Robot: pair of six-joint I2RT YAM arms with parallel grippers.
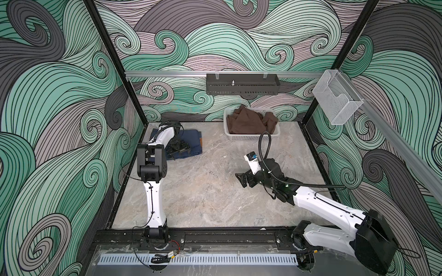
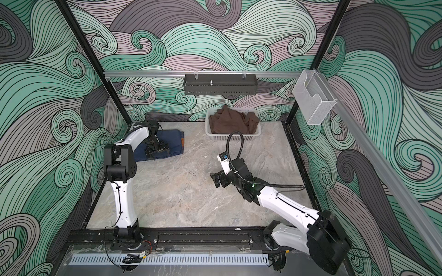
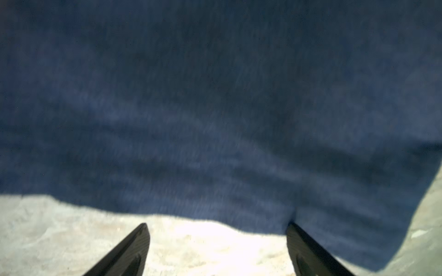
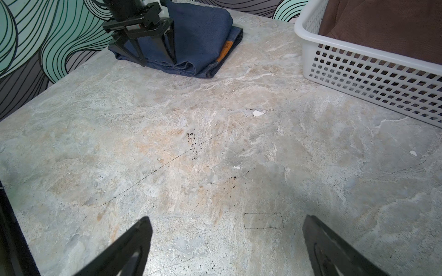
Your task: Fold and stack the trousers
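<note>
Dark blue folded trousers [image 1: 192, 140] lie as a flat stack at the back left of the table, an orange-brown strip showing along their right side. My left gripper [image 1: 178, 154] is low over their front part, open; in the left wrist view its fingers [image 3: 133, 250] straddle the front hem, with pale table visible between them. Whether the fingers touch the cloth I cannot tell. My right gripper is open over bare table right of the middle, nothing between its fingers. Brown cloth [image 1: 248, 122] fills the basket at the back, bunched up.
The light grey perforated basket [image 4: 377, 69] stands against the back wall, right of the blue stack. A wide stretch of bare table [image 1: 202, 193] lies in the middle and front. A wire-mesh bin [image 1: 338, 101] hangs above the right edge.
</note>
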